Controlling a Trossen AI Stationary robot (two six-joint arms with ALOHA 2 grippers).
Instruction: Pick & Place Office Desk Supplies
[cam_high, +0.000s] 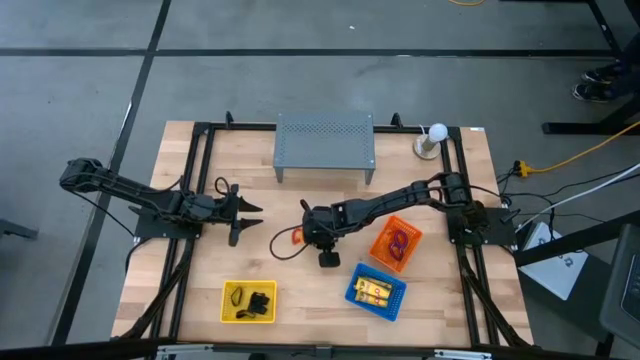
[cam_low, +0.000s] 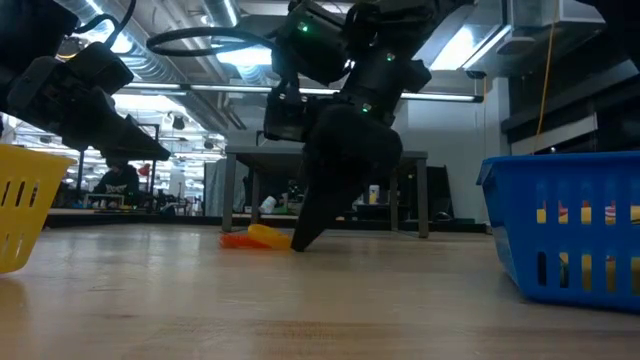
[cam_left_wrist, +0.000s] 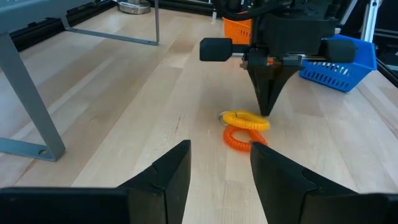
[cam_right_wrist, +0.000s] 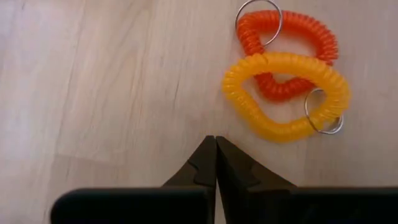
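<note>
Two coiled wrist bands with metal rings lie on the table, one yellow and one orange. In the right wrist view the yellow band (cam_right_wrist: 286, 62) overlaps part of the orange band (cam_right_wrist: 326, 43). My right gripper is shut, its tips together at the table with nothing between them; the yellow band lies just beyond, to the right. From the left wrist view, the right gripper comes down right beside the yellow band (cam_left_wrist: 245, 119), with the orange band (cam_left_wrist: 236, 141) nearer. My left gripper stands open and empty, well short of the bands.
A yellow basket (cam_high: 226, 314) with dark items, a blue basket (cam_high: 398, 304) with yellow items and an orange basket (cam_high: 384, 258) with a purple item stand on the table. A grey metal stand (cam_high: 325, 140) is at the back. The middle left is clear.
</note>
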